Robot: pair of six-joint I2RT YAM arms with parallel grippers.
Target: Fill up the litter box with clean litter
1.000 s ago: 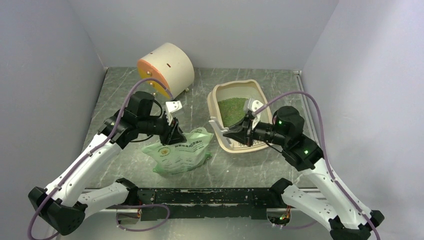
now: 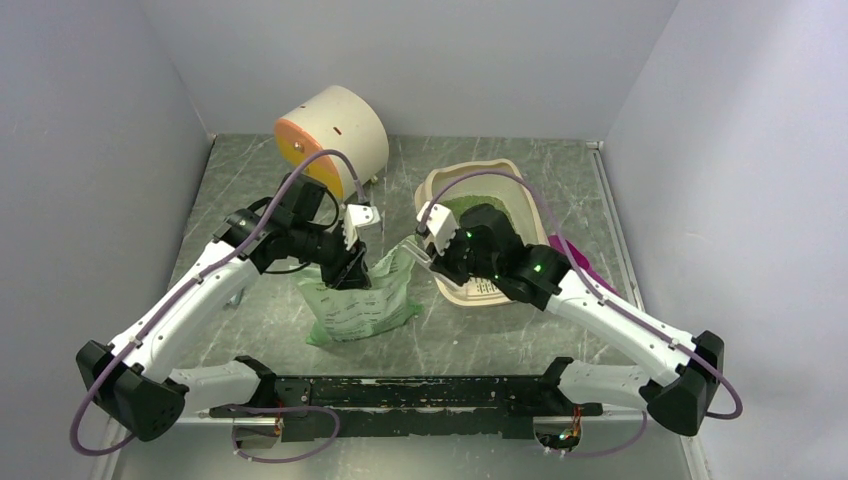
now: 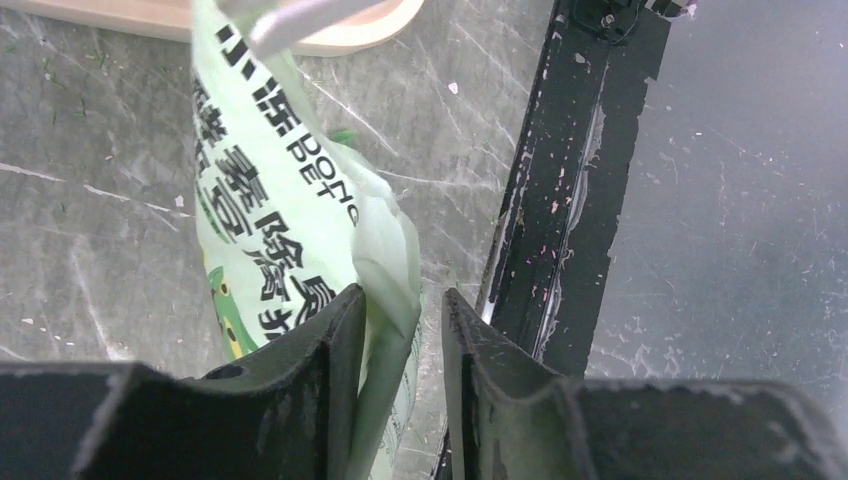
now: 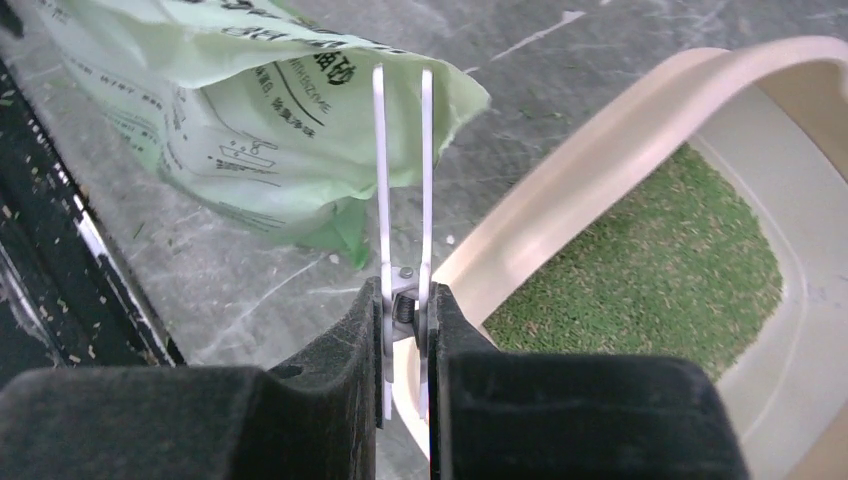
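The pale green litter bag point(image 2: 355, 310) stands on the grey counter, its upper edge pulled up. My left gripper is at that edge, fingers partly apart, with folded plastic between or against the fingers. My right gripper is shut on a white tool with two long prongs point(image 4: 426, 170), which reach over the bag's upper flap. The cream litter box point(image 4: 620, 160) is to the right, with a layer of green litter point(image 4: 650, 280) inside.
An orange and cream drum point(image 2: 340, 135) sits at the back left. A magenta item point(image 2: 585, 262) lies right of the box. Walls enclose the counter on both sides.
The right arm has swung left with the white tool, from over the box to the bag. The left gripper moved slightly right, and the bag's top now stands higher.
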